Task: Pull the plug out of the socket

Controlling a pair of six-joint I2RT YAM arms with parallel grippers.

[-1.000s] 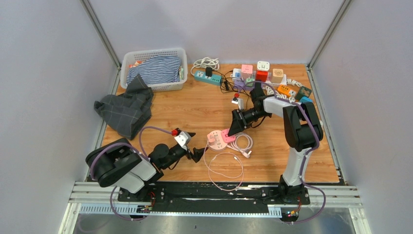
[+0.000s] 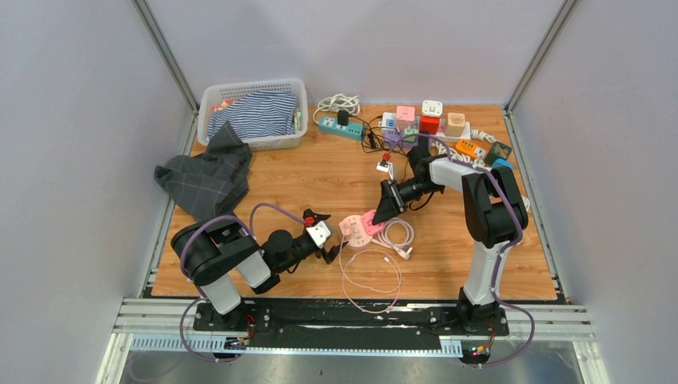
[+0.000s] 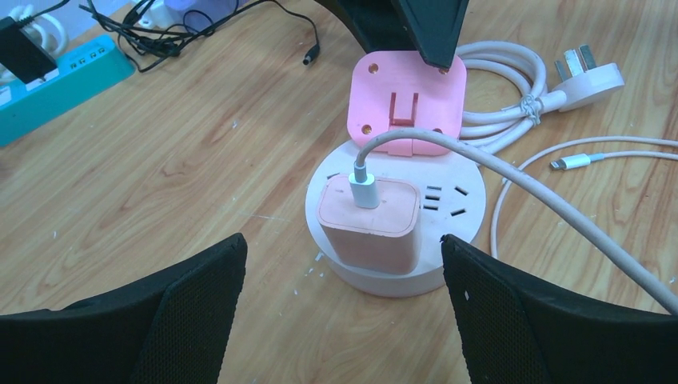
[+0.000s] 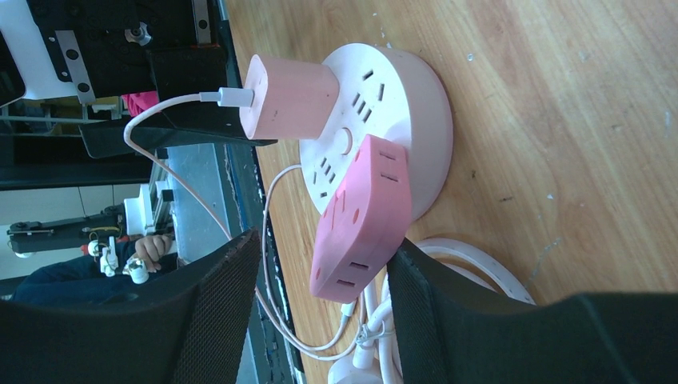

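Note:
A round white socket (image 3: 452, 188) rests on the table with a pale pink plug (image 3: 372, 244) seated in its near side. A white cable (image 3: 488, 160) enters the plug's top. My left gripper is open, its fingers spread on either side of the plug without touching it. At the socket's far edge stands a brighter pink block (image 3: 408, 88), tilted. In the right wrist view, my right gripper is part open: the block meets one finger (image 4: 436, 320), while a gap shows beside the other. Contact on the block's hidden side cannot be judged.
The socket's coiled white cord (image 2: 404, 232) lies to its right, and a thin white cable (image 2: 376, 310) loops in front. A teal power strip (image 2: 340, 128), white basket (image 2: 272, 142) and several plugs line the back. Bare wood lies between.
My left gripper has moved to the right and closer to the socket, its wrist turning a little. In the top view the right arm stays almost still, and the socket stays put.

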